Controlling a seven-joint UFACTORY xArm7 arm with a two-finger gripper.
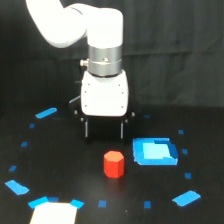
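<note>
On the dark table, a red six-sided block [114, 164] sits near the middle front. My gripper [104, 129] hangs above and a little to the left of it in the picture, apart from the block. Its two thin dark fingers point down, spread wide, with nothing visible between them. To the block's right lies a blue-edged square with a white middle [156, 151]; whether it is a tray or flat marking, I cannot tell.
Blue tape pieces mark the table, including one at the right [186, 198] and one at the left [16, 187]. A white piece [54, 213] lies at the front left edge. The table between them is mostly clear.
</note>
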